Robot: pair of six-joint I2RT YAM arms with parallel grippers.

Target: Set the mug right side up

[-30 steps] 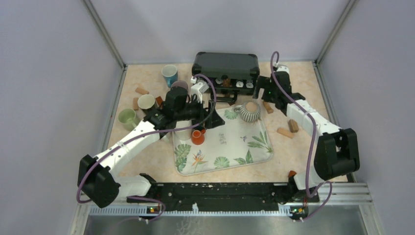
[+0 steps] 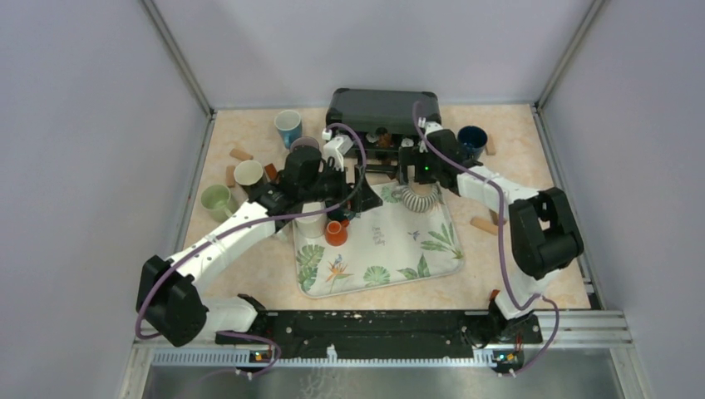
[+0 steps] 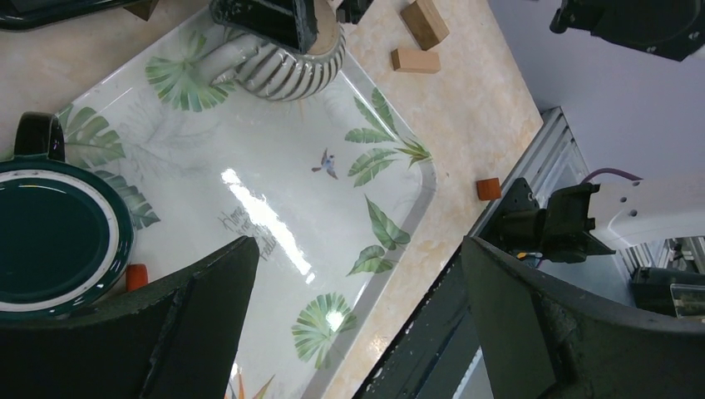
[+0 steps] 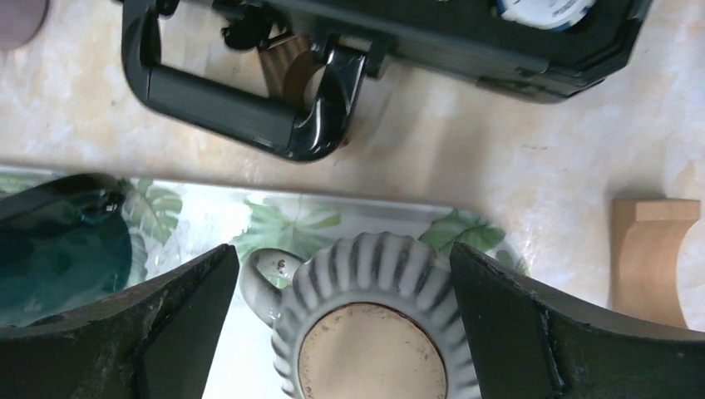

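Observation:
A white ribbed mug [image 2: 420,202] lies upside down on the tray's upper right, its tan base [image 4: 370,353] facing up and its handle [image 4: 262,299] to the left in the right wrist view. My right gripper [image 2: 416,166] hangs open just over it. My left gripper [image 2: 360,195] is open above the tray's left part, beside an upturned dark green mug [image 3: 50,237], with nothing between its fingers.
A black carrying case lies behind the tray [image 2: 391,266]. Several cups crowd the left, among them a green one [image 2: 218,199]; a navy cup [image 2: 472,137] is at back right. Wooden blocks [image 4: 648,266] lie right of the tray.
My right gripper has moved leftward from beside the white mug to over it, still open. The left arm is nearly unmoved.

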